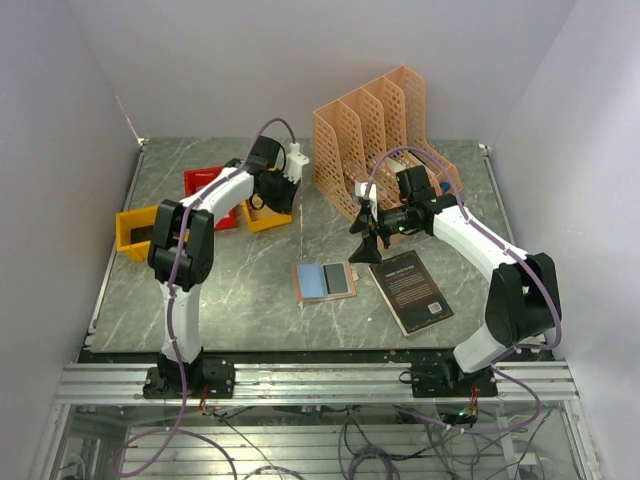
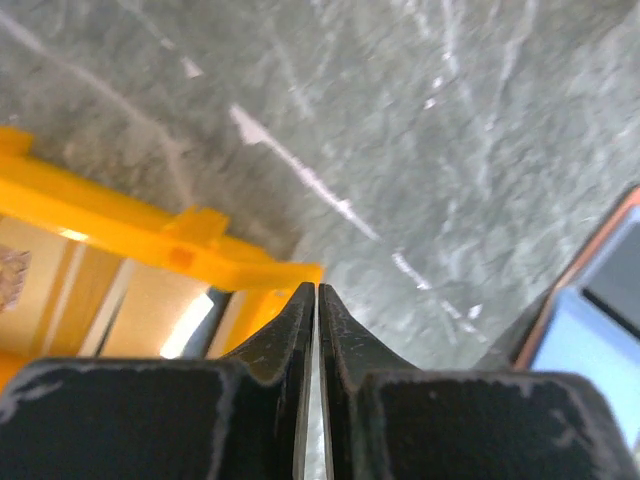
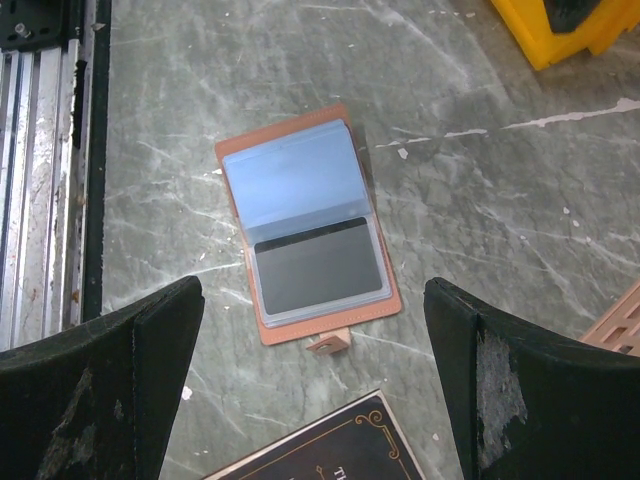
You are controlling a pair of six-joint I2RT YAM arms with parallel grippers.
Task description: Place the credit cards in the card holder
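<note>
The open card holder lies flat mid-table. In the right wrist view its blue flap and dark pocket both show. My left gripper is shut at the right side of a yellow bin. From the left wrist, the fingertips of this gripper overlap the end of the bin's rim; nothing shows between them, and whether they pinch the wall cannot be told. Pale and dark pieces, possibly cards, sit inside the bin. My right gripper stands open and empty above the card holder.
A red bin and another yellow bin stand at the left. At the back right rises a slotted tan rack. A dark book lies right of the card holder. The front-left tabletop is bare.
</note>
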